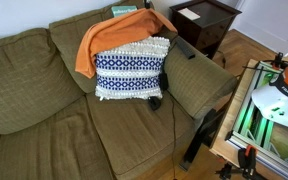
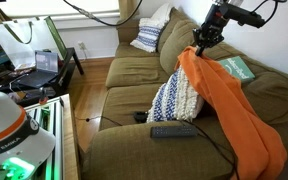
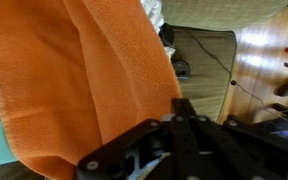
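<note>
An orange cloth (image 2: 224,92) drapes over the sofa's back and a cushion, and its upper end rises to a peak at my gripper (image 2: 194,48). The gripper is shut with the cloth's edge pinched at its tips. In the wrist view the cloth (image 3: 99,75) stretches up to the dark fingers at the lower right. Beneath it, a white and blue patterned cushion (image 1: 131,72) leans against the sofa back. The gripper is almost wholly out of exterior view 1.
The brown sofa (image 1: 134,130) has a clear seat in front. A green book (image 1: 124,10) lies behind the cloth. A grey remote (image 2: 174,131) rests on the sofa arm, with a dark cable close by. A second cushion (image 2: 150,32) stands at the far end.
</note>
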